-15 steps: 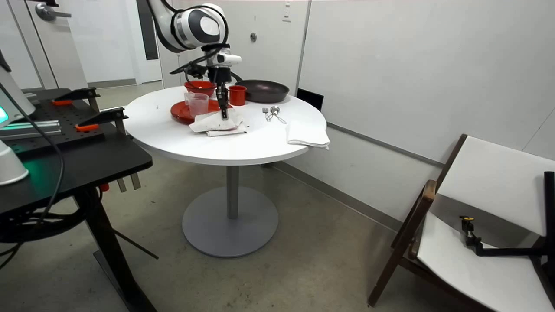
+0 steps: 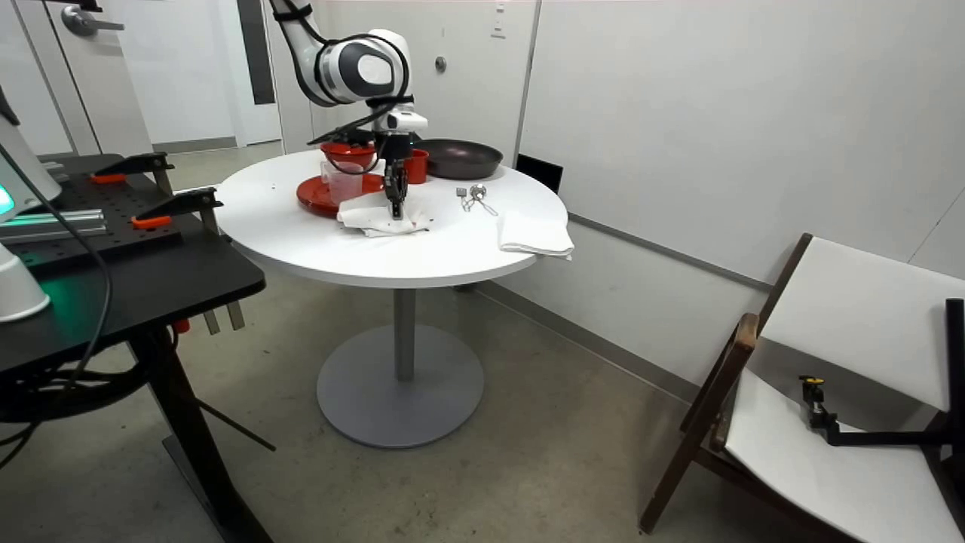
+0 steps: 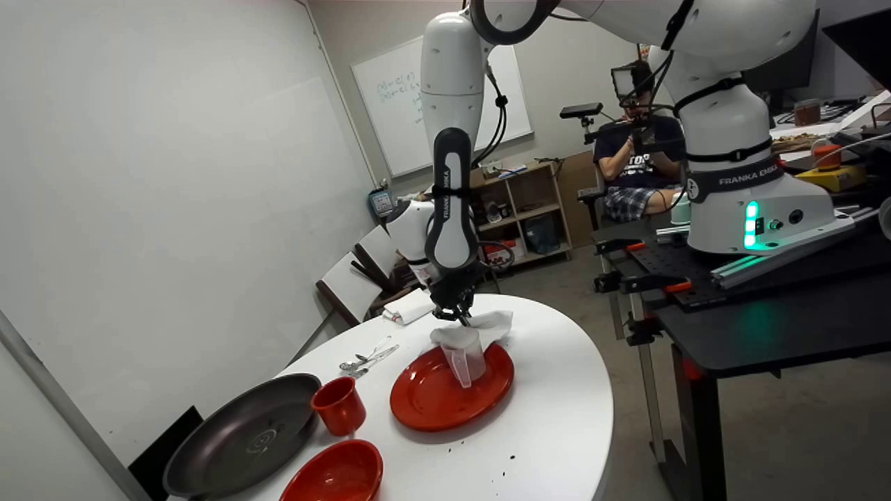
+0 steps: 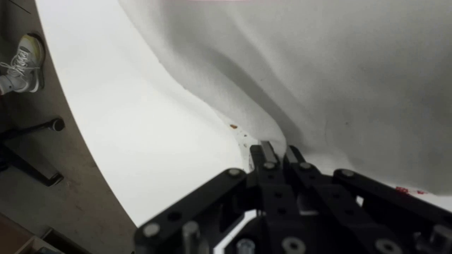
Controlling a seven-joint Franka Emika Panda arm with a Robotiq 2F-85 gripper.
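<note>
Pinched in my shut gripper is a fold of white cloth (image 4: 339,84), which fills much of the wrist view. In exterior view 1 the crumpled cloth (image 2: 369,216) lies low on the white round table (image 2: 434,256), with the gripper (image 2: 397,216) pointing straight down into it. Exterior view 2 shows the cloth (image 3: 494,324) bunched behind a clear plastic cup (image 3: 464,363), which stands on a red plate (image 3: 426,405). Small dark crumbs (image 4: 233,126) lie beside the cloth's edge near the fingertips.
A red mug (image 3: 340,406), a red bowl (image 3: 338,476) and a dark pan (image 3: 242,438) occupy the far side. Metal utensils (image 2: 476,195) and a second folded cloth (image 2: 535,234) lie to the right. The near table edge is clear.
In exterior view 1 my gripper has moved slightly right and down towards the near edge. The held cloth has shifted with it and now lies flatter. Other tableware has stayed put.
</note>
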